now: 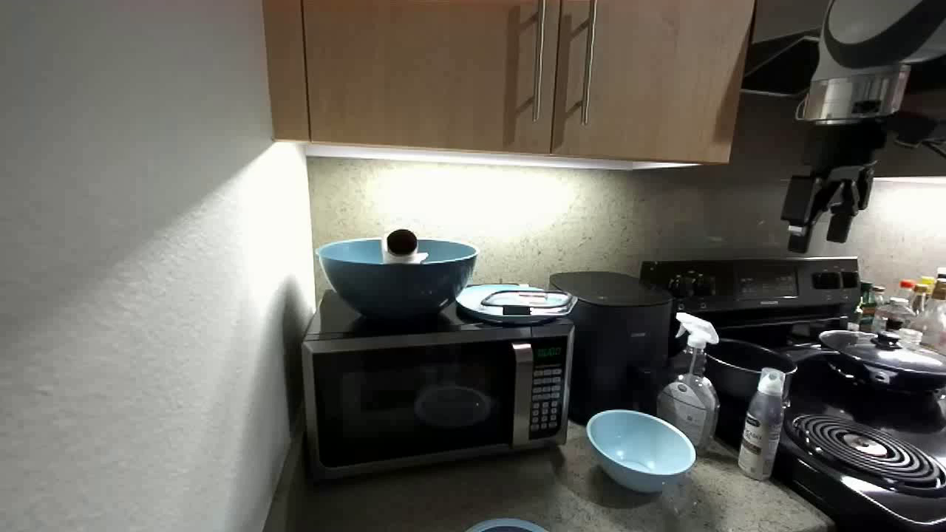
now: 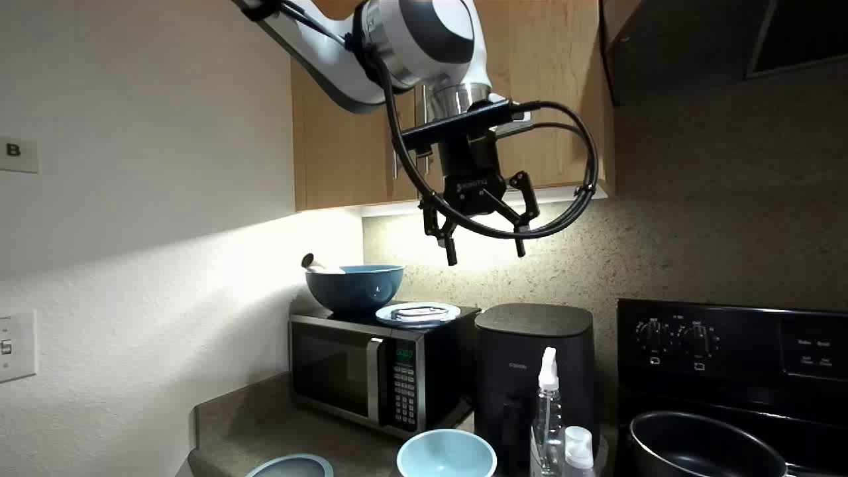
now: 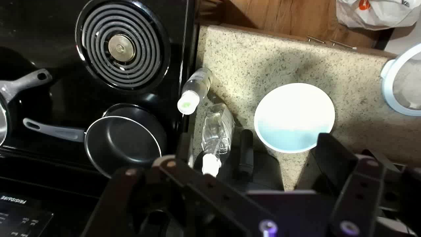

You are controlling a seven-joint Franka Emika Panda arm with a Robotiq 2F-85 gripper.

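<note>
High above the counter hangs my gripper (image 2: 486, 253), pointing down. Its fingers are spread apart, so it is open, and nothing shows between them. From the wrist, a light blue bowl (image 3: 294, 118) lies far below on the counter, and it looks empty. A larger blue bowl (image 1: 396, 276) rests on the microwave (image 1: 434, 399), with a white, dark-ended item (image 1: 403, 245) sticking out over its rim. Beside that bowl, a light blue plate (image 1: 480, 301) carries a flat item with a dark outline (image 1: 525, 298). Another round blue-rimmed container (image 3: 388, 85) is partly cut off at the frame's edge.
A spray bottle (image 1: 689, 390) and a smaller white-capped bottle (image 1: 760, 430) stand by the stove. The black air fryer (image 2: 534, 366) is beside the microwave. A pot (image 3: 123, 144) sits on the stove. Wall cabinets (image 1: 426, 71) overhang the microwave. Counter space (image 3: 236, 51) is clear near its front edge.
</note>
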